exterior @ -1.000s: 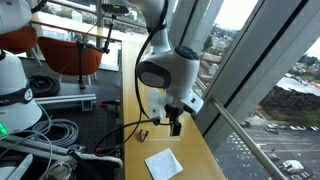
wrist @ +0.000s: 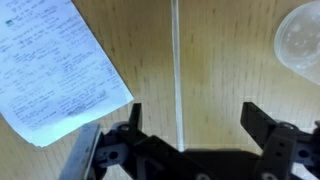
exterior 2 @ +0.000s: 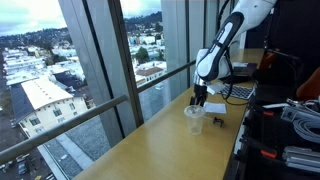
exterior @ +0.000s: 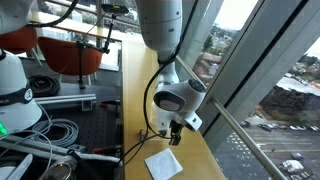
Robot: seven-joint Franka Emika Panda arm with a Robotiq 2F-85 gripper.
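My gripper stands open above the wooden table, with nothing between its fingers. In the wrist view, a thin pale strip runs across the table's width and passes below the gap. To the left lies a white sheet with handwriting. A round clear container is cut off at the upper right. Exterior view 2 has a clear plastic cup standing near the arm.
A small dark object rests by the table's edge beside the cup. Tall windows border one long side of the table. Black cables hang around the arm. Much of the tabletop in the foreground of exterior view 2 is bare.
Over the last second the arm has come down closer to the table, and its wrist appears turned. The paper has stayed in place.
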